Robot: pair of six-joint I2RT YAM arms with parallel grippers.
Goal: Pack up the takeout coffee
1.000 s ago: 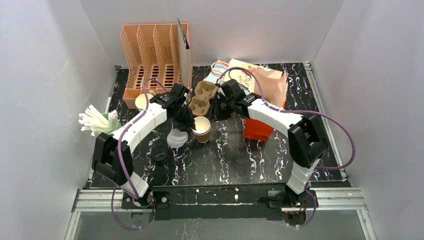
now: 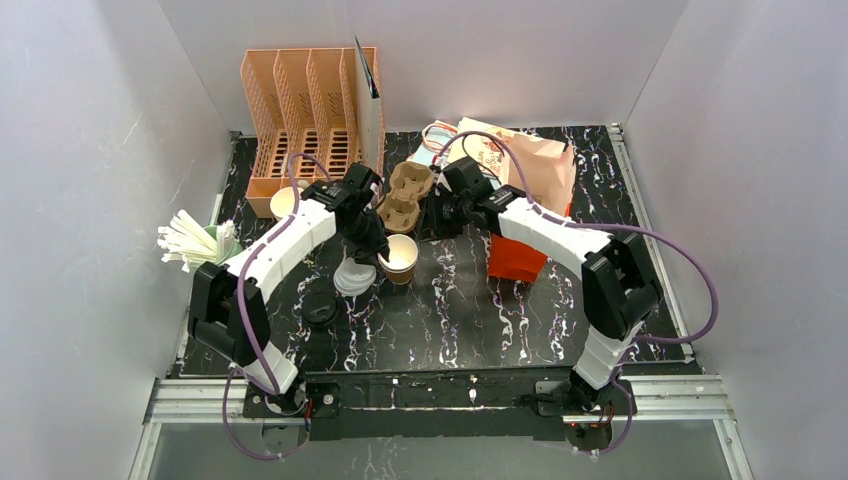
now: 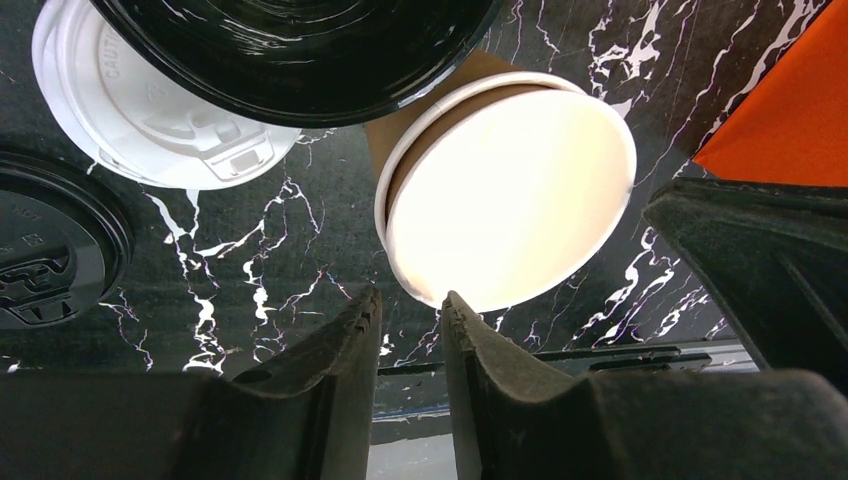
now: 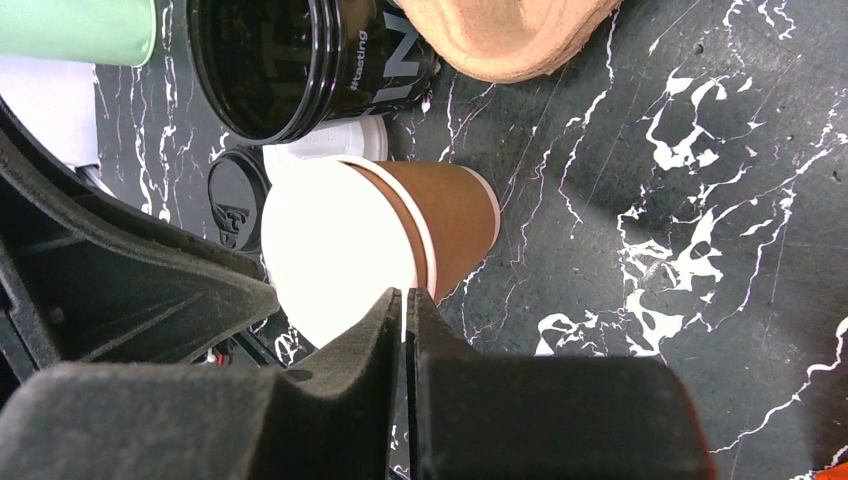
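Observation:
Two nested kraft paper cups (image 2: 398, 262) with white interiors stand on the marble table, below and between my grippers. My left gripper is over the cups' near rim, its fingers a little apart with nothing seen held. My right gripper is at the cups' side, fingertips almost together at the rim; whether the rim is between them I cannot tell. White lids (image 2: 353, 280) and black lids (image 2: 320, 308) lie left of the cups. A kraft cup carrier (image 2: 400, 205) lies behind.
An orange rack (image 2: 265, 110) stands at back left, with straws (image 2: 190, 238) at the left edge. Paper bags (image 2: 515, 260) occupy the right rear. A black cup (image 4: 370, 70) lies near the cups. The front middle of the table is clear.
The cups have shifted slightly left since a second ago. My left arm has risen very slightly; the right arm has barely moved.

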